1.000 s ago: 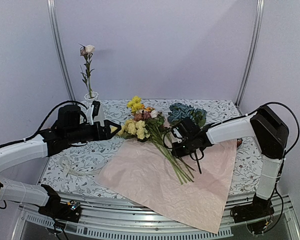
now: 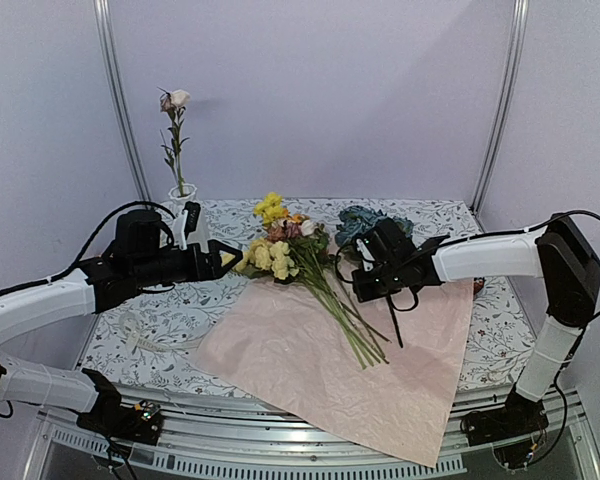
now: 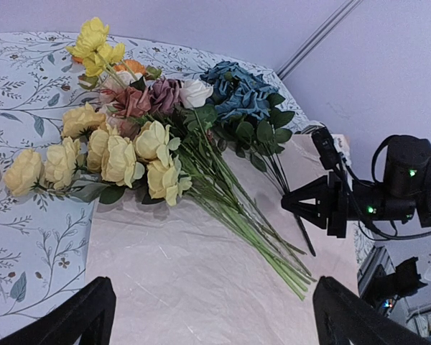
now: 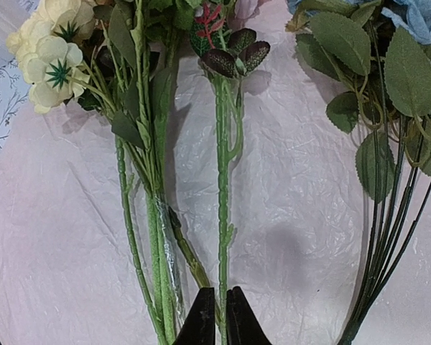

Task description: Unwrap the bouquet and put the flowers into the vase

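Note:
A bunch of flowers, with cream roses (image 3: 147,154), yellow blooms (image 3: 97,50) and mauve and white heads, lies on pink paper (image 2: 310,370). Beside it are blue flowers (image 3: 237,90) on dark stems. In the right wrist view, my right gripper is shut on a single green stem (image 4: 223,180) whose leafy top points away. The vase (image 2: 183,193) stands at the back left, a white rose (image 2: 179,98) and a darker bloom rising from it. My left gripper is open, empty, left of the bunch.
The bunch's other stems (image 4: 158,251) lie close left of the held one, and the blue flowers' dark stems (image 4: 388,244) lie to its right. A pale translucent strip (image 2: 150,340) rests on the patterned table at front left. The paper's front half is clear.
My right gripper has shifted a little to the right, with its arm drawing the same way. The left arm, vase and bunch look unmoved.

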